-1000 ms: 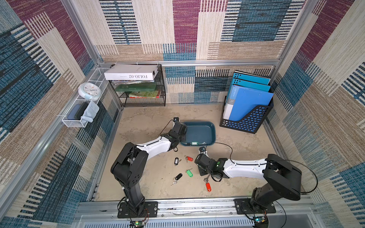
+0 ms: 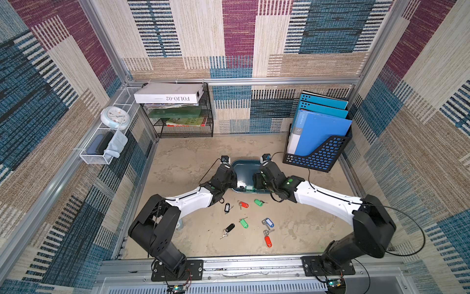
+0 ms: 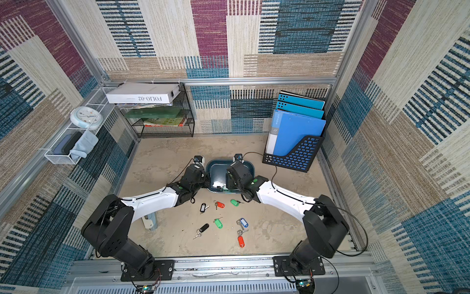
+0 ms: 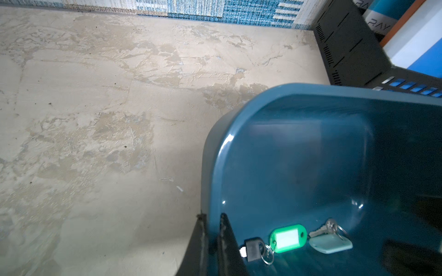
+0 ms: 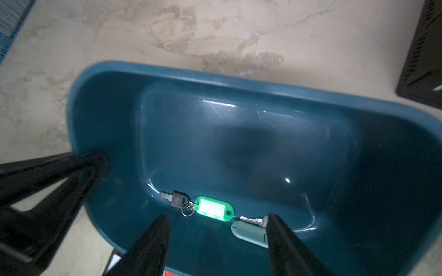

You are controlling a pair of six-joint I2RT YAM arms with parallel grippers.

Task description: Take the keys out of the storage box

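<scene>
My left gripper is shut on the left rim of the blue storage box (image 4: 276,92). Inside the box, along its near side, lie a black-headed key (image 5: 180,199), a green tag (image 5: 214,208) with a white label, and a pale teal tag (image 5: 249,232) with a silver key. Over the box my right gripper stands part open, its fingers apart and nothing gripped between them. In the right wrist view, its right finger (image 5: 287,246) overlaps the end of the teal tag; whether they touch, I cannot tell.
Several tagged keys lie on the table in front of the box, among them a red tag (image 2: 268,241), a blue tag (image 2: 269,222) and a black tag (image 2: 230,227). A black file holder (image 2: 313,159) stands at the back right.
My right gripper has moved from the keys on the table, up and back, to over the box. The left gripper has moved slightly nearer with the box, which has shifted a little.
</scene>
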